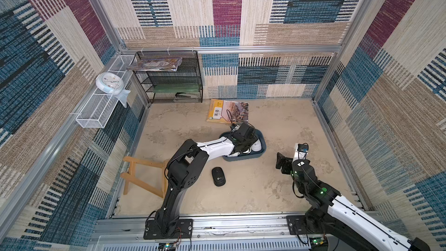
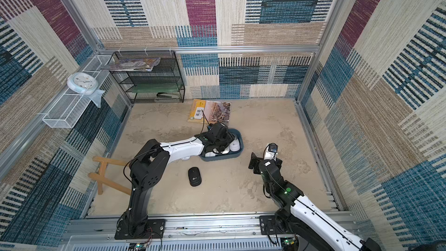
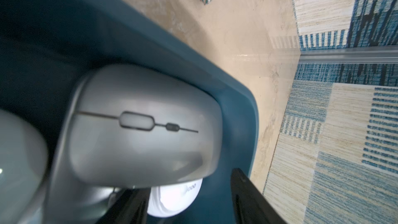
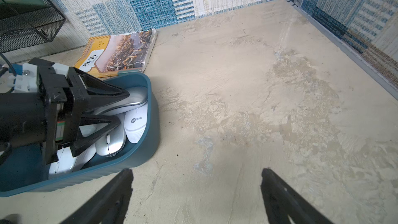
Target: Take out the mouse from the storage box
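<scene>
The blue storage box (image 4: 154, 132) holds several mice. A large grey mouse (image 3: 141, 87) lies along one wall in the left wrist view, with a white mouse (image 3: 176, 197) partly hidden beneath its edge. A silver mouse (image 4: 112, 141) sits beside the white one in the right wrist view. Inside the box, my left gripper is part open over these mice, and no firm hold on any of them shows. Outside, a black mouse (image 1: 218, 176) rests on the table in front of the box. My right gripper stands open and empty above bare table.
A book (image 1: 227, 111) lies just behind the box. Further back left is a black mesh rack (image 1: 174, 76), and at the left stands a wooden frame (image 1: 139, 181). The table between the box and my right gripper is clear.
</scene>
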